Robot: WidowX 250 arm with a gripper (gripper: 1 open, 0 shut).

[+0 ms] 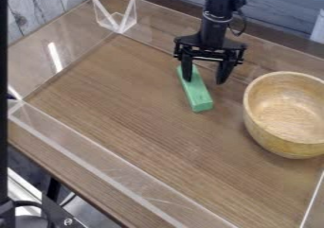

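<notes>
The black robot gripper (203, 61) hangs at the back middle of the wooden table, over the far end of a green elongated block (198, 96) that lies on the tabletop. Its dark fingers are on either side, one near that end of the block and one to the right. Whether they touch or hold the block is unclear.
A large tan bowl (285, 118) sits at the right edge. A clear plastic bracket (114, 16) stands at the back left near a wall. The left and front of the table (114, 147) are otherwise bare.
</notes>
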